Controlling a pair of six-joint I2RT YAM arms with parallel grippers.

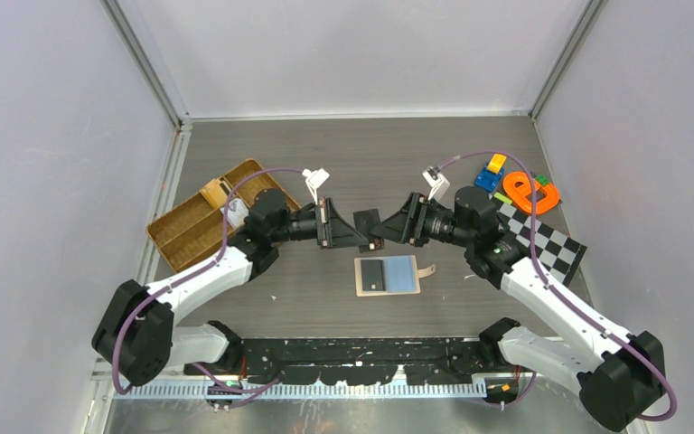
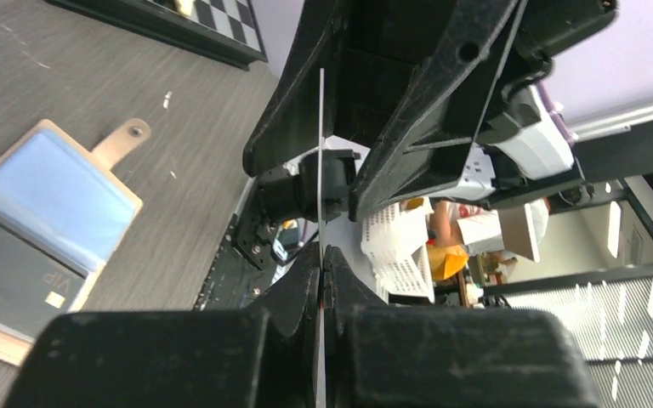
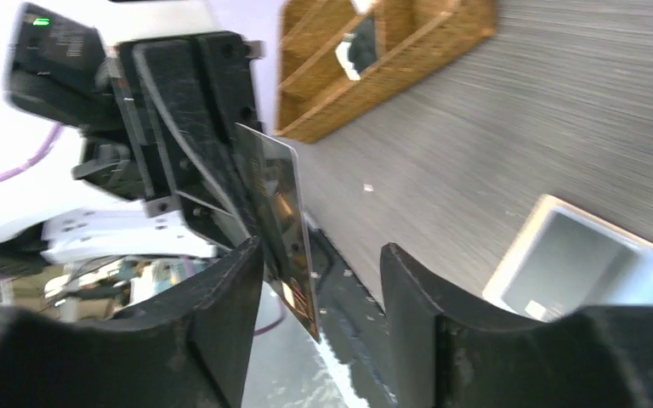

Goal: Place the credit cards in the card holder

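A thin dark card (image 1: 366, 219) is held between the two arms above the table. My left gripper is shut on it; the left wrist view shows the card edge-on, while its flat face stands tilted left of centre in the right wrist view. My right gripper is open, its fingers spread, with the card beside its left finger rather than gripped. Below lies the opened beige card holder (image 1: 358, 277), with a clear blue pocket (image 1: 401, 274) on its right side. A dark VIP card (image 2: 8, 268) sits in its left side.
A woven divided basket (image 1: 173, 242) stands at the left, with dark cards inside it in the right wrist view. A checkered board (image 1: 556, 246), an orange toy (image 1: 542, 204) and coloured blocks (image 1: 489, 175) are at the right. The far middle of the table is clear.
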